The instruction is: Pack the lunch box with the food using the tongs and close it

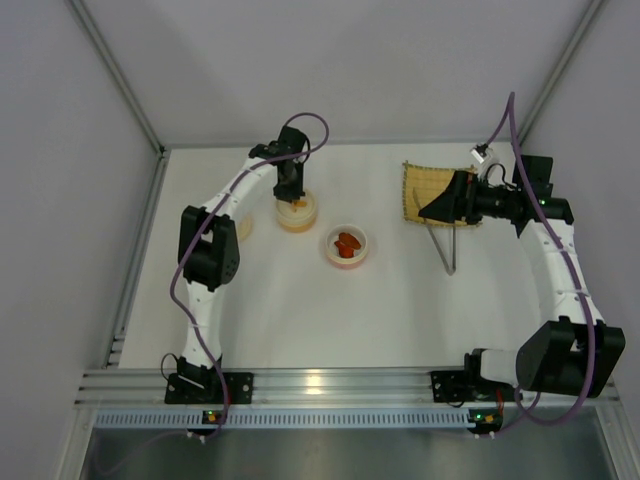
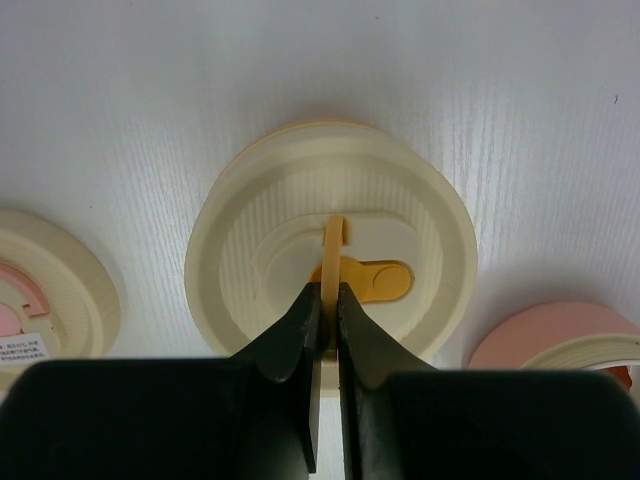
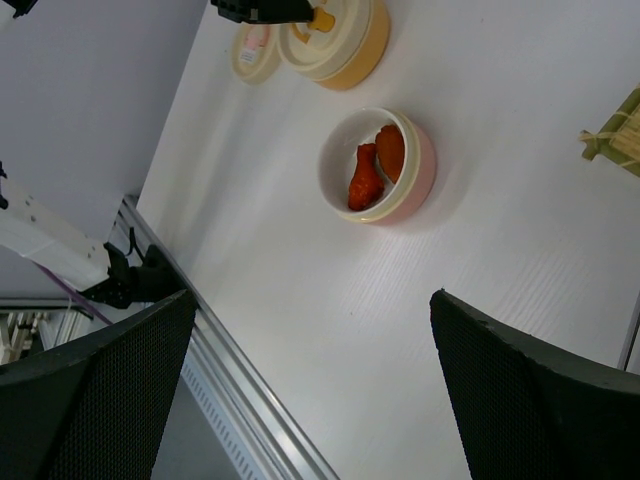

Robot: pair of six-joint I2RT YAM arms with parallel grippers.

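Observation:
A round cream lunch box with an orange base [image 3: 366, 64] stands at the back left, its pale lid [image 2: 225, 260] on top. From the lid rises a yellow tab [image 2: 333, 248]; my left gripper is shut on it, directly above the lid. A second lunch box, pinkish outside [image 1: 346, 262] and without a cover, contains reddish-brown food like drumsticks [image 3: 367, 180]. To the left lies a separate round cream lid [image 2: 75, 270] with a pink tab. My right gripper [image 1: 442, 207] hangs open near the yellow mat, nothing between its fingers.
The yellow bamboo mat [image 1: 424, 184] with green edging lies at the back right. Thin grey metal utensils [image 1: 442, 250] stretch forward from it. The white table's front middle [image 1: 330, 320] is clear.

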